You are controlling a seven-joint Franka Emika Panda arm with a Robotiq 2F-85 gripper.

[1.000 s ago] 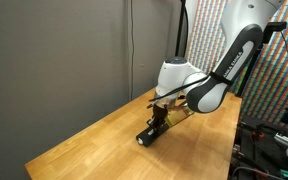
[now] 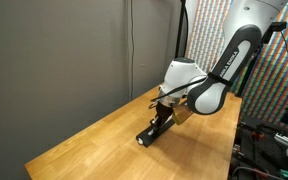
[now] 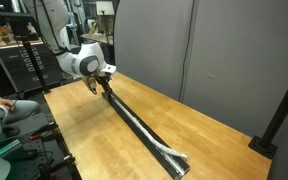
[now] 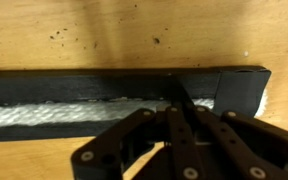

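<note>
A long flat black strip [image 3: 136, 122] with a pale, silvery band along its middle lies on the wooden table. In the wrist view the black strip [image 4: 44, 112] runs sideways and its squared end is at the right. My gripper is over it near that end, fingers pointing at its upper black border. The fingers look shut, and nothing clearly shows between them. In exterior view 1 the gripper [image 2: 156, 122] is low at the strip [image 2: 147, 134], whose near end pokes out in front. Whether the fingertips touch the strip cannot be told; the dark tones merge.
Bare wooden table [image 3: 219, 130] spreads on both sides of the strip. A grey partition [image 2: 74, 70] stands along the table's back. A dark post [image 3: 281, 95] rises at the table's right end in exterior view 2.
In exterior view 1 the arm and gripper have shifted slightly right and up. The strip's near end looks unmoved.
</note>
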